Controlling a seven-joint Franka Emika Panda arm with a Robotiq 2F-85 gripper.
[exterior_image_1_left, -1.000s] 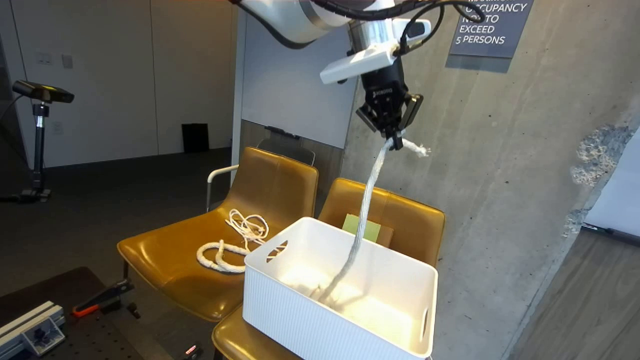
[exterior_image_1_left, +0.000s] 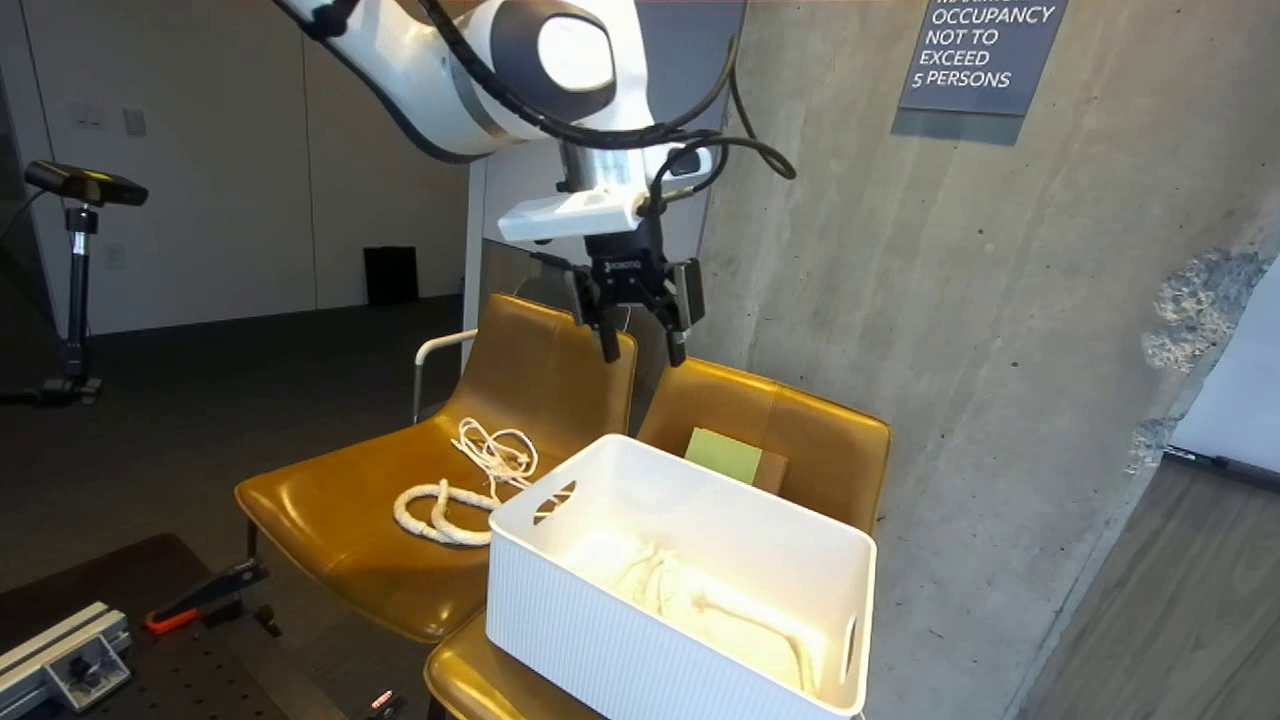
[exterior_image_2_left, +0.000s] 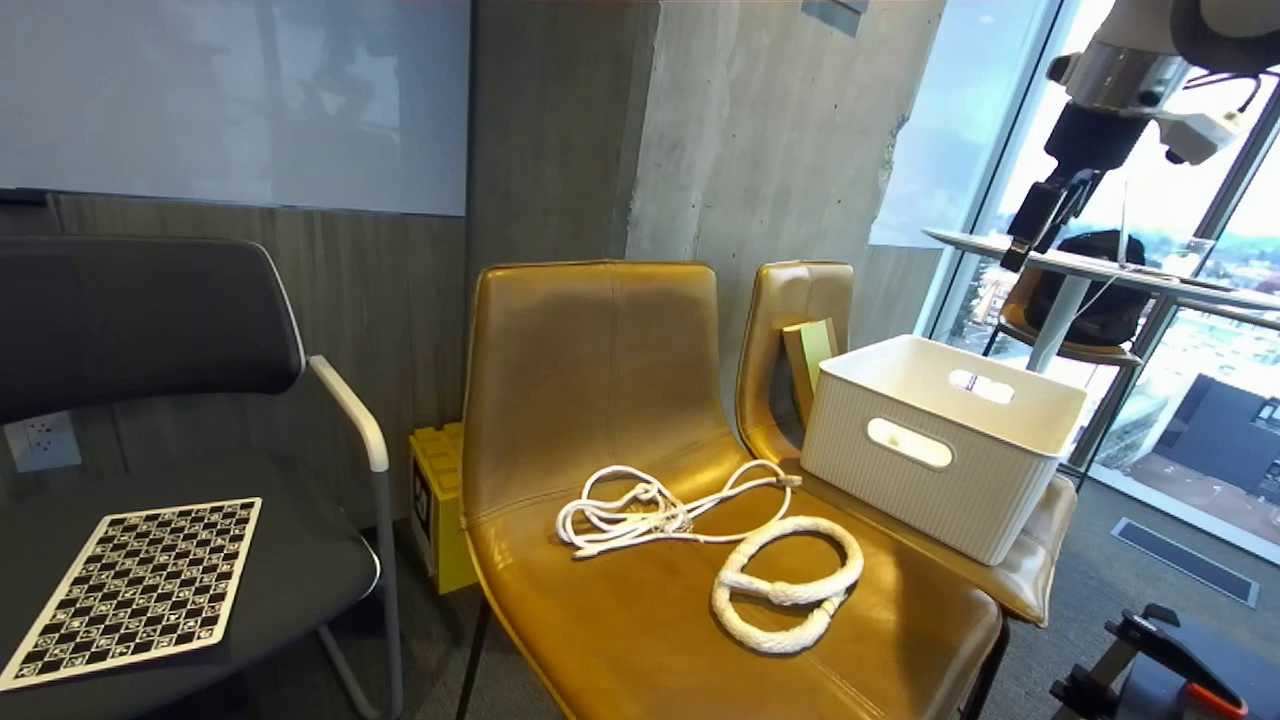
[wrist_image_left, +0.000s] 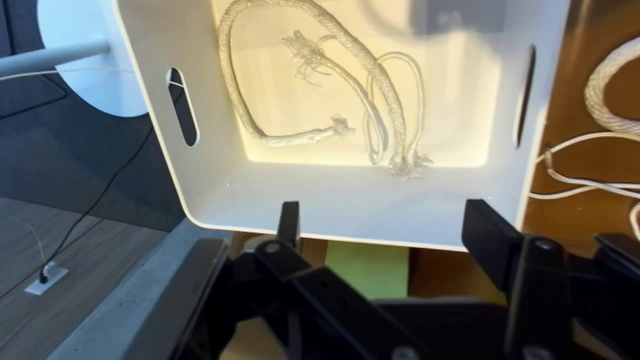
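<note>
My gripper (exterior_image_1_left: 644, 358) hangs high above the back of the white bin (exterior_image_1_left: 672, 654), its fingers spread and nothing between them. In the wrist view, a thick white rope (wrist_image_left: 393, 96) curves across the bin floor, with a thinner cord (wrist_image_left: 421, 90) beside it; their frayed ends show. On the left tan chair, a thick white rope loop (exterior_image_2_left: 858, 558) lies in front of a thin white cord bundle (exterior_image_2_left: 624, 528), both outside the bin.
The bin stands on a second tan chair, with a green-faced block (exterior_image_1_left: 723, 456) behind it against the backrest. A concrete wall (exterior_image_1_left: 960, 396) rises behind that chair. A camera on a stand (exterior_image_1_left: 82, 186) is at far left.
The gripper has opened and moved left and lower. The thick rope that hung from its fingers now lies inside the bin.
</note>
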